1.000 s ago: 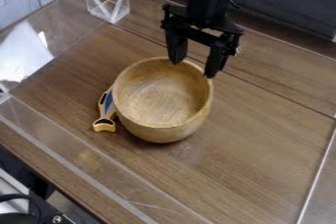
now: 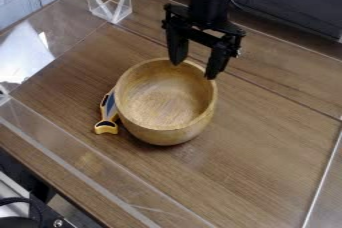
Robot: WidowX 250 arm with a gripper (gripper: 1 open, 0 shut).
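Observation:
A round wooden bowl (image 2: pixel 166 107) rests empty on the wooden table, left of centre. Just above its back rim hangs my black gripper (image 2: pixel 197 60), pointing down, its two fingers apart with nothing between them. Against the bowl's left side lies a small tool with a yellow and blue body (image 2: pixel 107 122), partly hidden by the bowl.
A clear angular acrylic piece (image 2: pixel 111 4) stands at the back left. Clear panels edge the table on the left and near side. The table (image 2: pixel 267 142) is bare to the right of and in front of the bowl.

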